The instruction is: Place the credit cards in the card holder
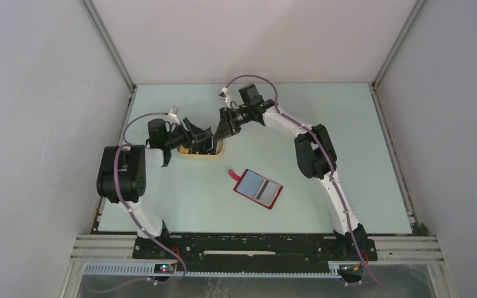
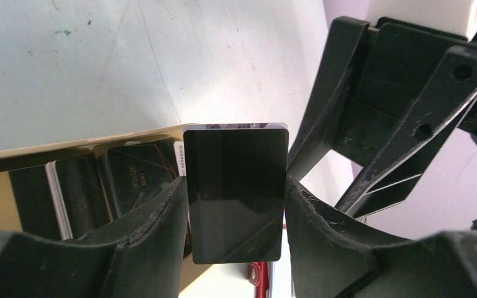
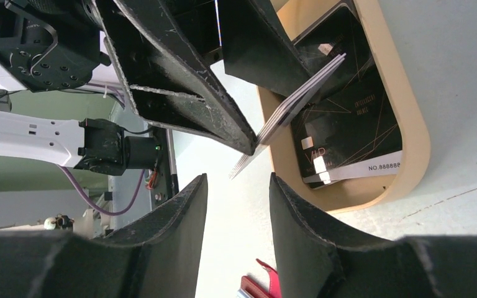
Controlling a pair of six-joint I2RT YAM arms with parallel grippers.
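My left gripper is shut on a stack of black credit cards (image 2: 235, 161), held upright above the tan box (image 3: 410, 130) at centre left of the top view. More black cards (image 3: 348, 124) lie inside that box. My right gripper stands open beside the held cards, its fingertips below their lower edge in the right wrist view, nothing between them. The card holder (image 1: 258, 188), red-rimmed with grey panels, lies open on the table below and right of the box.
The table is clear to the right and along the front. Both arms reach toward the box, their grippers close together over it.
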